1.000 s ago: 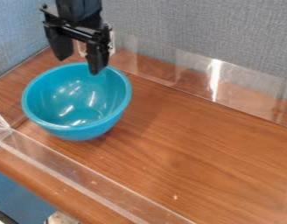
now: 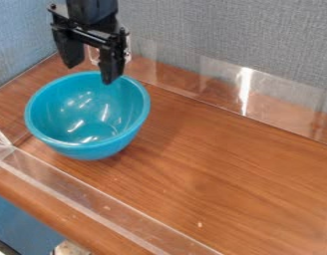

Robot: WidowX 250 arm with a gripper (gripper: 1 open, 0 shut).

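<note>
My black gripper (image 2: 89, 62) hangs at the top left of the camera view, its two fingers apart, over the back part of a glossy teal bowl (image 2: 87, 132). I see nothing held between the fingers. The bowl sits upright on the wooden surface and looks empty.
The wooden surface (image 2: 233, 184) is clear to the right of the bowl. Transparent strips edge it at the front left and along the back (image 2: 286, 110). Grey padded walls rise behind and at the left; a blue area lies below the front edge.
The gripper has moved very slightly to the right over the bowl; the bowl has stayed where it was.
</note>
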